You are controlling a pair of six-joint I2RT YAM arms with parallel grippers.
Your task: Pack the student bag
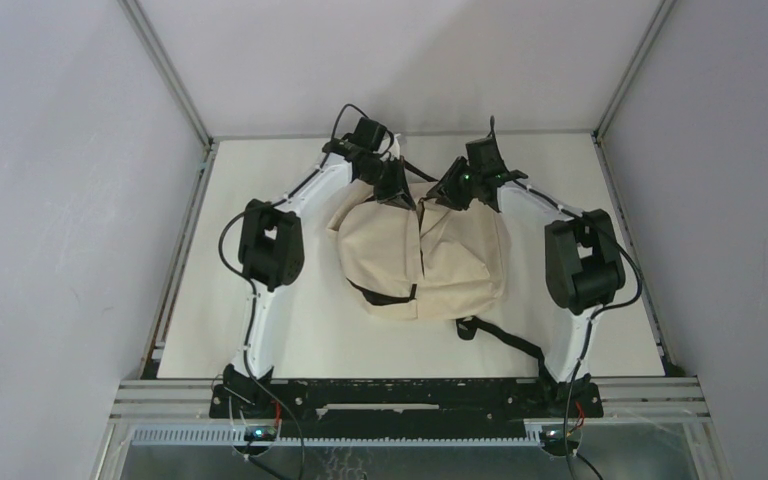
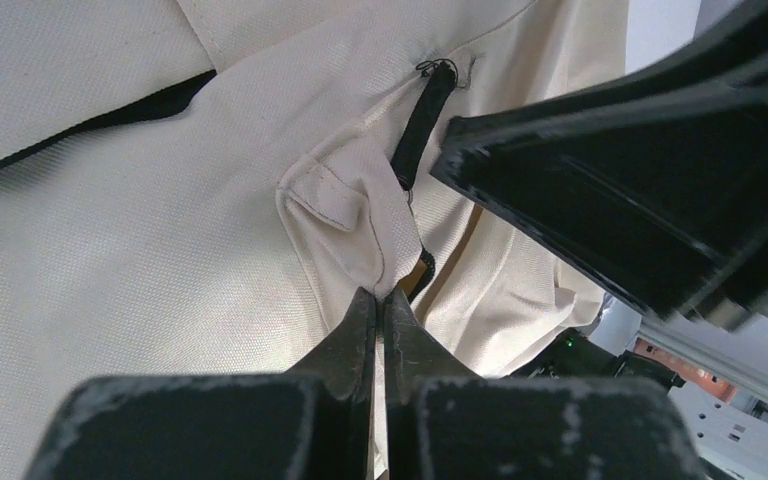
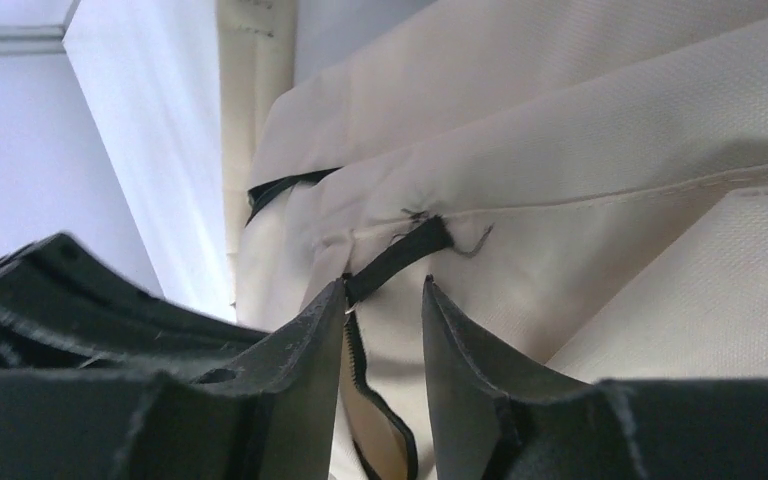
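A beige cloth bag [image 1: 380, 245] lies on the table, its black-edged zipper slit running down the middle. My left gripper is shut at that slit, and a fold of the bag's cloth [image 2: 360, 205] gathers to a point between its fingertips. Beyond the fold lies the black zipper pull [image 2: 426, 122]. My right gripper stands open just over the bag; the zipper pull [image 3: 400, 258] shows between its fingertips, not gripped. Part of the slit shows below the pull, edged in black. The bag's contents are hidden.
A black strap [image 1: 505, 335] trails from the bag's lower right toward the front edge. Bare white table [image 1: 230, 200] shows on both sides. The two grippers are close together at the bag's upper middle.
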